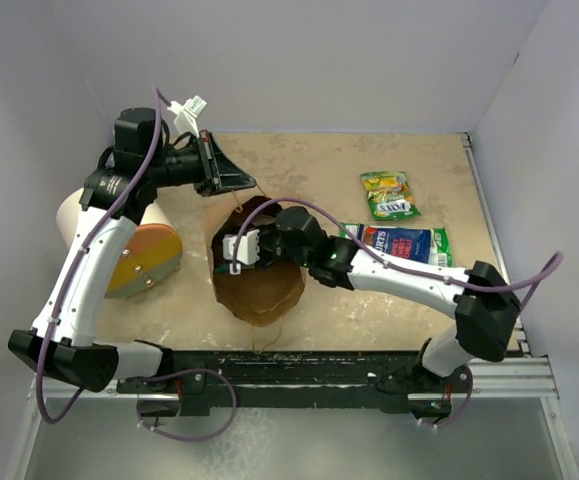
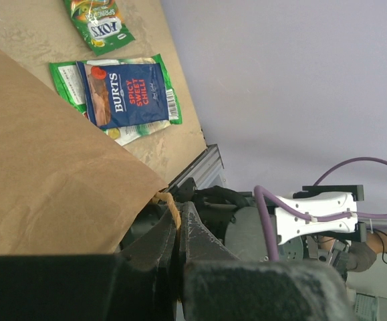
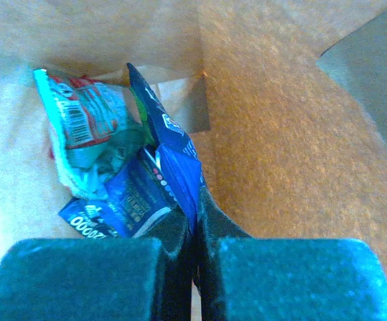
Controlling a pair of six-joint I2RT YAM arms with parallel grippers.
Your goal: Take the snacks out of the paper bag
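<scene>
The brown paper bag stands open-mouthed at the middle of the table, tilted toward the right arm. My left gripper is shut on the bag's twisted handle at the rim. Inside the bag, my right gripper is shut on a dark blue packet, pinching its upper edge beside the bag's wall. Another blue packet and a teal packet with a red label lie in the bag beyond it. From the top view the right fingertips are hidden in the bag.
On the table at right lie a green Fox's packet and a blue Burts packet on top of a green one. A rounded cream and orange object stands at left beneath the left arm. Walls close in on the sides.
</scene>
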